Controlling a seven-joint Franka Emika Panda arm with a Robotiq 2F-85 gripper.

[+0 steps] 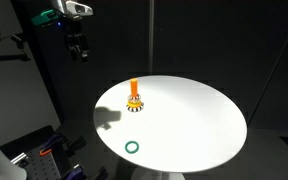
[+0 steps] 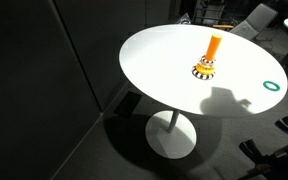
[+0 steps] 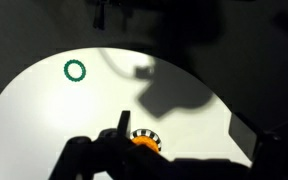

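My gripper hangs high at the left, above and short of the white round table. In the wrist view its fingers stand wide apart, with nothing held between them. An orange toy stands upright on the table's left part, made of a tall orange post on a stack of rings with a black-and-white striped bottom. Only part of its striped and orange base shows in the wrist view, the rest hidden behind the gripper. A green ring lies flat near the table's front edge, apart from the stack.
Most of the tabletop is bare. The table stands on a single post with a round white foot. Dark curtains and floor surround it, and a chair is behind. The arm's shadow falls beside the stack.
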